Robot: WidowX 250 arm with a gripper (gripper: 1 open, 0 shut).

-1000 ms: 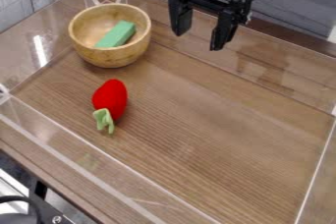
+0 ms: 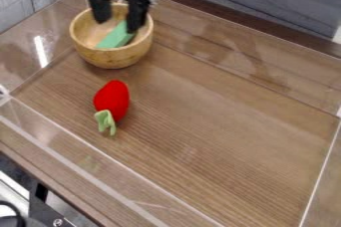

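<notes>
A round wooden bowl (image 2: 86, 40) sits at the upper left of the table with a light green block (image 2: 116, 34) inside it. My dark gripper (image 2: 115, 7) is over the back of the bowl, near the green block; it is blurred and partly cut off by the top edge, so its fingers are hard to make out. Lower down, a red strawberry-like toy (image 2: 112, 100) with a pale green tip lies on the wooden surface.
The wooden tabletop (image 2: 233, 131) is bare across the middle, right and front. The bowl stands close to the left and back edges of the surface, near the pale wall.
My gripper has moved left from the upper right of the view to over the bowl. The bowl, green block and red toy look unmoved.
</notes>
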